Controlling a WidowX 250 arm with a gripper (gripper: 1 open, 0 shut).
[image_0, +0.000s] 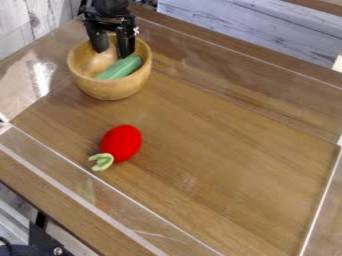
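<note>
My black gripper (110, 38) reaches in from the top over a wooden bowl (110, 86) at the upper left, its fingers down at the bowl's back part. It stands open. A green cucumber-like object (123, 67) lies in the bowl. A red object with a pale green stem end (120, 143) lies on the table (227, 160) in front of the bowl.
The right and middle of the wooden table are clear. Clear edging runs along the near left and right sides. Pale walls stand behind at the top.
</note>
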